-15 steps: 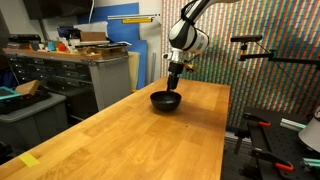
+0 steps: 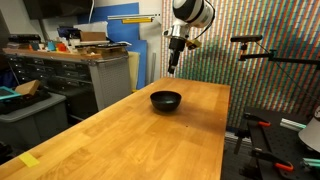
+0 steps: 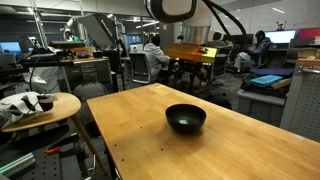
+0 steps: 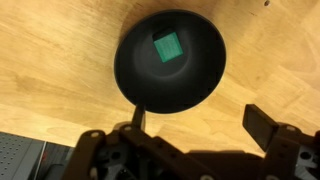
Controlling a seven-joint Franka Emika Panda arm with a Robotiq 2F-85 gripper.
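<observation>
A black round bowl [image 4: 188,82] stands upright on the wooden table. Inside it, a small green block [image 4: 168,46] lies on the bottom in the wrist view, towards the upper edge. From the side, the bowl [image 2: 165,101] is near the middle of the table, and its inside is mostly hidden. My gripper stands open, its two dark fingers wide apart and nothing held between them. It hangs above the table, clear of the bowl. In the second exterior view the bowl [image 3: 185,119] sits upright too, below the arm.
Much of the wooden table [image 2: 110,130] is bare around the bowl. A workbench [image 2: 75,80] with drawers is beyond the table's left side. Desks with monitors [image 3: 275,43] are in the background, away from the table.
My arm and gripper have risen away from the bowl over the last second. The bowl has stayed in its place.
</observation>
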